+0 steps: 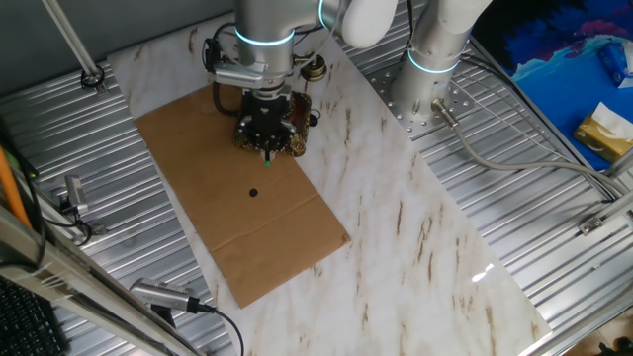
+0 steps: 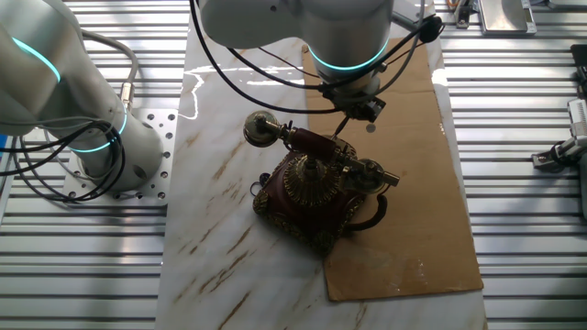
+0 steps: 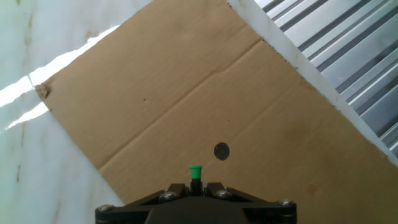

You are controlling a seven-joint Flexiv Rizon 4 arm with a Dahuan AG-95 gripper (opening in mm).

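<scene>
My gripper is shut on a small green-tipped black piece, which sticks out between the fingertips in the wrist view. In exterior view 1 the gripper points down over the brown cardboard, and the green tip shows as a tiny dot. A flat black round spot lies on the cardboard, just beyond the green tip and to its right in the wrist view. Whether that spot is a disc or a hole, I cannot tell. The piece appears to be clear of the spot.
An ornate dark red and brass telephone stands close to the gripper, partly on the cardboard. Bare marble tabletop lies to the cardboard's right in exterior view 1. Cables hang round the arm.
</scene>
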